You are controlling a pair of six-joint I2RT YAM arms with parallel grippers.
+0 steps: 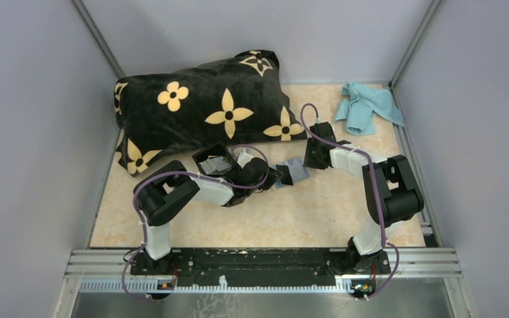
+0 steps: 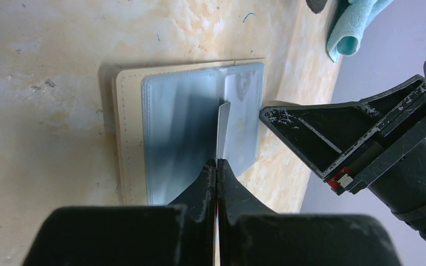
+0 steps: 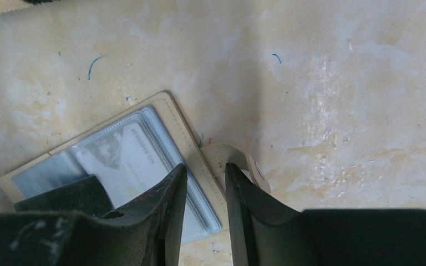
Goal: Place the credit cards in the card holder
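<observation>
The card holder point(image 2: 130, 133) lies on the table, with a beige cover and bluish clear pockets. In the right wrist view a white card point(image 3: 127, 160) shows through one pocket. My left gripper is shut on a thin dark card point(image 1: 284, 175), seen edge-on in the left wrist view, its far end at the pocket's opening. Whether the card is inside the pocket I cannot tell. At the holder's other end, my right gripper has its fingers parted over the beige edge, near a curled tab.
Behind the left arm stands a black box point(image 1: 228, 156) with cards in it. A large patterned cushion point(image 1: 199, 106) fills the back left, and a teal cloth point(image 1: 368, 108) lies at the back right. The front of the table is bare.
</observation>
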